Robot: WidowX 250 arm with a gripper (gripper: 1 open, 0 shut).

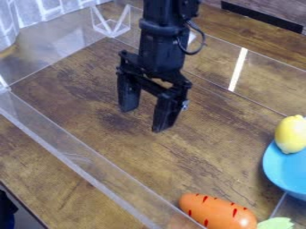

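My black gripper [148, 106] hangs over the middle of the brown wooden surface, open, its two fingers spread with nothing between them. An orange toy carrot [219, 211] with red marks lies at the bottom right. A yellow lemon-like toy [292, 132] sits at the right edge on or at a blue plate [287, 172].
Clear plastic walls run along the left and bottom left [84, 161] of the wooden area, with another at the upper left. The wood [107, 125] around and below my gripper is free of objects.
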